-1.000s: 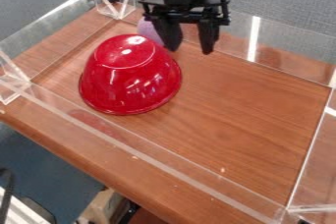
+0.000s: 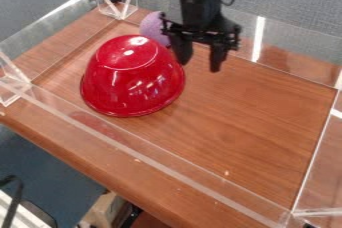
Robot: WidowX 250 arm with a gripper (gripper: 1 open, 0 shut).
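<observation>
A black robot gripper (image 2: 199, 48) hangs over the back middle of the wooden board, with its two fingers spread apart and nothing visible between them. An upturned red bowl (image 2: 131, 76) lies on the left half of the board, in front of and left of the gripper. A purple object (image 2: 155, 25) sits behind the bowl, partly hidden by the gripper.
Clear plastic walls (image 2: 16, 78) surround the wooden board (image 2: 254, 132). The right and front parts of the board are bare. A dark cable and a light block show outside at the lower left.
The gripper has come down lower over the board and shifted slightly right since a second ago. The bowl has not visibly moved.
</observation>
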